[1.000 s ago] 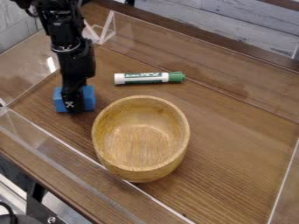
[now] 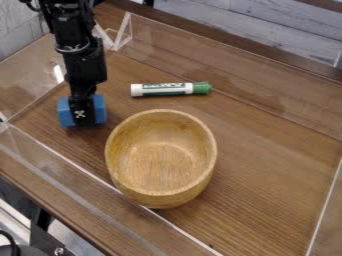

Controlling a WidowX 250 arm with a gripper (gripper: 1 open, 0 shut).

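Observation:
My black gripper (image 2: 83, 108) hangs at the left of the camera view, low over a blue block (image 2: 68, 118) on the wooden table and shut on it. The gripper's fingers cover much of the block.
A yellow wooden bowl (image 2: 160, 158) stands right of and below the gripper. A white tube with a green cap (image 2: 167, 89) lies behind the bowl. The right side of the table (image 2: 274, 130) is clear. Clear panels edge the table's left side.
My gripper and the blue block have shifted slightly to the left; the bowl and tube have not moved.

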